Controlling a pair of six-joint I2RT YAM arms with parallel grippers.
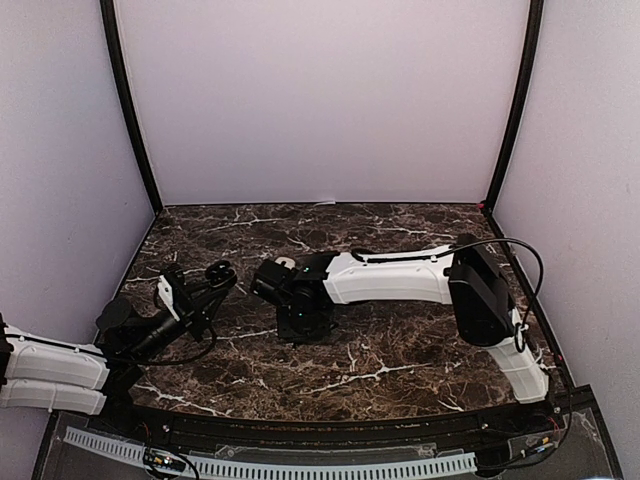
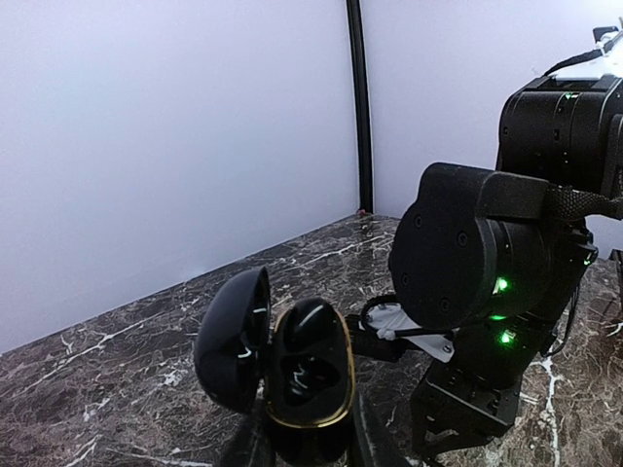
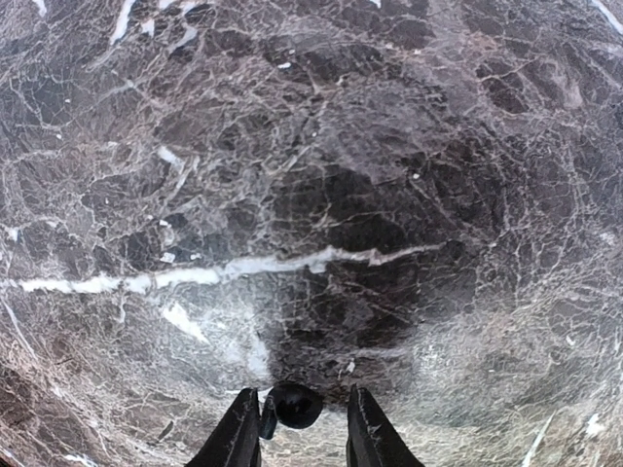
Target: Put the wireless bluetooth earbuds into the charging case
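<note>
My left gripper (image 1: 212, 288) is shut on the open black charging case (image 2: 310, 379), held upright with its lid (image 2: 230, 341) swung to the left; the top view shows it raised at the table's left. My right gripper points down at the table in the middle, its fingers parted on either side of a small black earbud (image 3: 296, 403) lying on the marble. Whether the fingers touch it I cannot tell. In the top view the right arm hides the earbud.
The marble table (image 1: 380, 370) is mostly clear at the back and front.
</note>
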